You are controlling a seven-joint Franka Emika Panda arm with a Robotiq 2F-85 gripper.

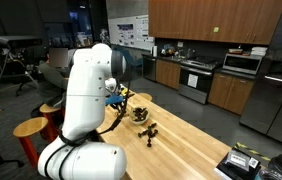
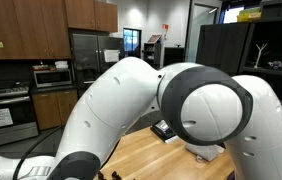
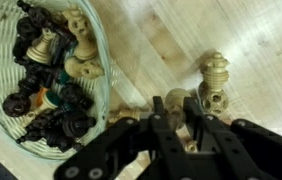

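Observation:
In the wrist view a pale wooden chess piece [image 3: 175, 98] shows at the fingertips of my gripper, which is shut on it. Its lower part is hidden by the fingers. Another pale chess piece [image 3: 214, 82] lies on the wooden table just to the right. On the left side is a woven basket [image 3: 105, 75] with dark and light chess pieces inside. The gripper is to the right of this basket, outside its rim. In exterior view 1 the basket [image 1: 138, 121] is on the table, near the arm; the fingers are too small to make out there.
More pale pieces [image 3: 131, 115] are partly visible by the basket and behind the fingers. Several dark pieces [image 1: 150, 132] stand on the table in front of the basket. A dark boxy device [image 1: 239, 164] sits at the right. Between them the tabletop [image 1: 186, 150] is clear.

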